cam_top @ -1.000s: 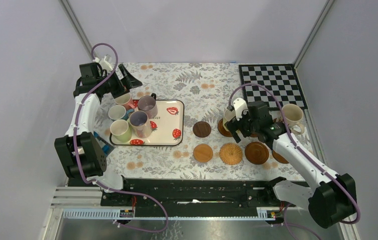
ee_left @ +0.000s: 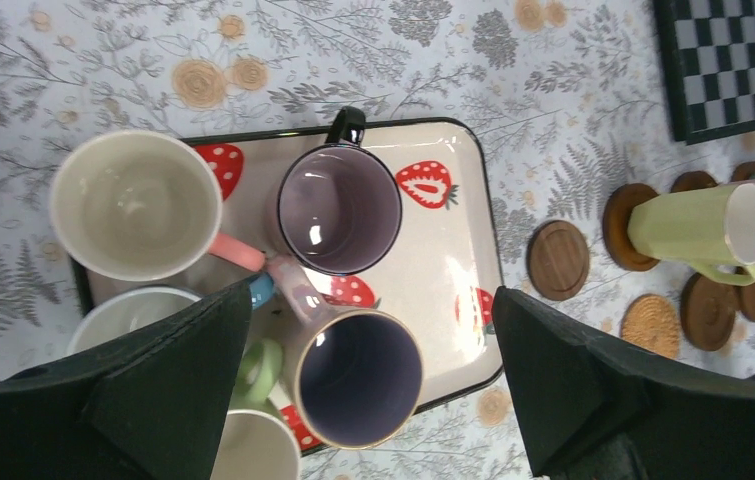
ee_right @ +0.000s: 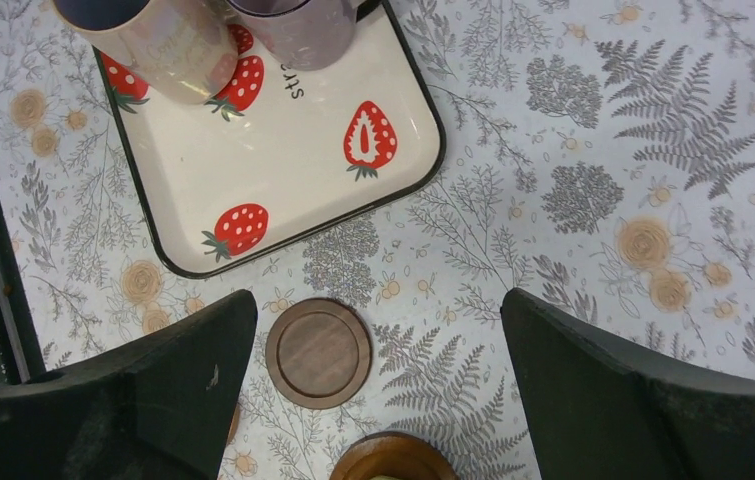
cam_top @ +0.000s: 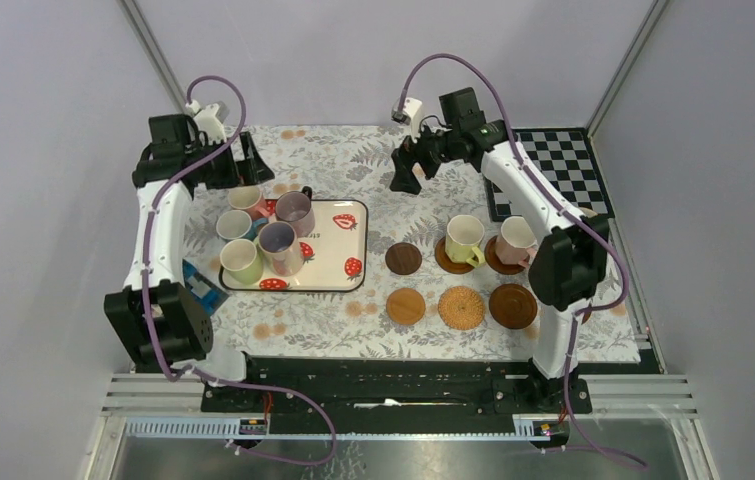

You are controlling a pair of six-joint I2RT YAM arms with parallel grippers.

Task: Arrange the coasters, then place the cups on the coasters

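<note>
Several cups crowd the left part of the strawberry tray [cam_top: 330, 270]. Among them are a purple cup [ee_left: 340, 210] with a black handle, a pale cup with a pink handle [ee_left: 137, 205], a dark-lined cup [ee_left: 361, 378] and a green-handled cup [cam_top: 241, 260]. On the coasters, a green cup [cam_top: 465, 238] and a pink cup [cam_top: 516, 240] stand side by side. The dark round coaster [cam_top: 403, 258] is bare. Open and empty, my left gripper [cam_top: 256, 162] is above the tray's back left corner. My right gripper [cam_top: 406, 173], also open and empty, hangs behind the coasters.
Bare coasters fill the front row, including a woven one [cam_top: 461, 307] and a light wooden one [cam_top: 405, 306]. A checkered board [cam_top: 558, 165] lies at the back right, partly under the right arm. Open cloth lies between tray and coasters.
My right gripper has moved back and left, away from the green cup, uncovering both cups on the coasters. The left gripper has shifted slightly left. The cups stay in place.
</note>
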